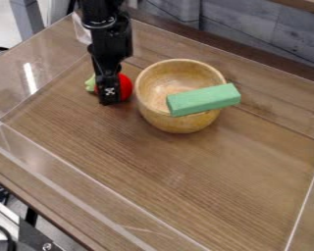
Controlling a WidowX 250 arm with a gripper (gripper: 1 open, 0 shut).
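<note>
My black gripper point(111, 82) is low over a red round object point(123, 88) with a green part point(91, 83), left of the wooden bowl point(159, 75). Its fingers stand open around or just over the red object; whether they touch it is unclear.
The bowl has a green block point(204, 99) lying across its right rim. The wooden table point(146, 186) is clear in front and to the right. Its left edge is at the lower left, with cables beyond.
</note>
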